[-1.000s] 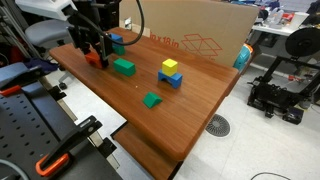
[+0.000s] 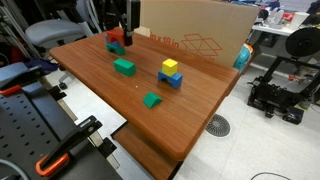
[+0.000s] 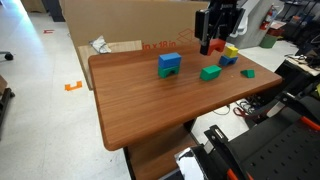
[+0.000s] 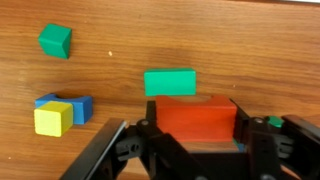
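Note:
My gripper is shut on a red block [image 4: 195,118], which spans the space between its two fingers in the wrist view. In exterior view 2 the red block [image 3: 217,45] hangs above the table, up and slightly right of a green rectangular block [image 3: 210,73]. That green block [image 4: 170,82] lies flat just ahead of the held one in the wrist view. A yellow block [image 2: 170,66] sits on a blue piece [image 2: 170,78]. Nearer the table's edge lies a small green piece [image 2: 152,100]. A blue block [image 3: 170,60] rests on a green piece [image 3: 169,72].
The wooden table [image 3: 115,95] has a wide bare area at its left in exterior view 2. A cardboard panel [image 2: 205,25] stands along the table's far side. A dark bench [image 2: 45,125] with red-and-black clamps is at the near side.
From low near the table's left end in exterior view 1, the gripper has risen and moved right with the red block. The other blocks look unmoved.

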